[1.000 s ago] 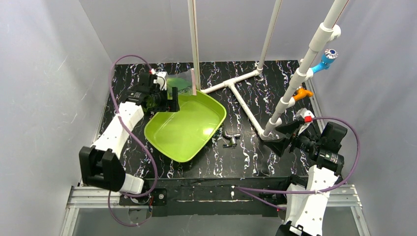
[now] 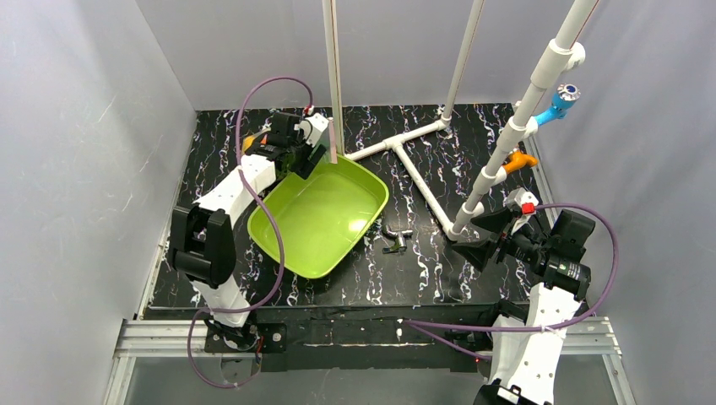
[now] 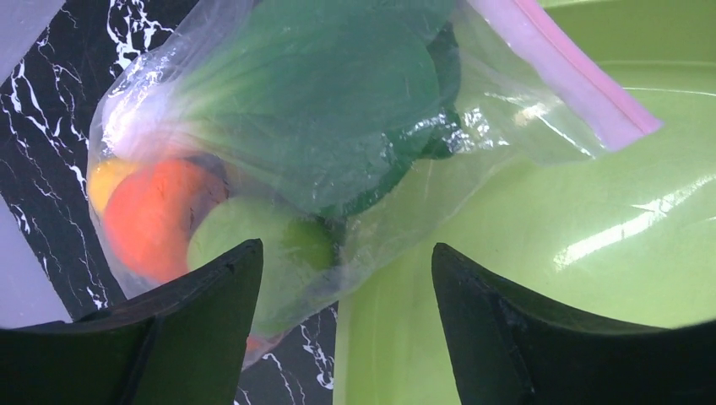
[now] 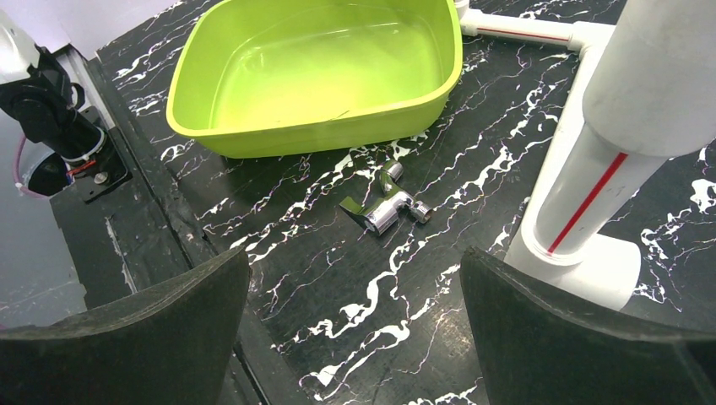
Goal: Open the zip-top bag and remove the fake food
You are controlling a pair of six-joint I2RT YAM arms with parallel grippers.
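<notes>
A clear zip top bag [image 3: 473, 169] with a pink seal [image 3: 583, 76] holds fake food: a leafy green piece [image 3: 312, 93], an orange-red one [image 3: 156, 219], a yellow one and a light green round one [image 3: 236, 245]. It lies at the back left, partly over the green tray [image 2: 317, 224]. Above it, my left gripper hangs with parted fingers, the bag beneath; in the top view it hides much of the bag. My right gripper is open at the right, away from the bag, with nothing between its fingers.
A white PVC pipe frame [image 2: 418, 177] with blue [image 2: 557, 108] and orange [image 2: 517, 162] valves stands at the right and back. A metal faucet fitting [image 4: 384, 211] lies on the marble surface right of the tray.
My left gripper and arm have moved right and toward the back over the bag, covering more of it in the top view. The right arm is unchanged.
</notes>
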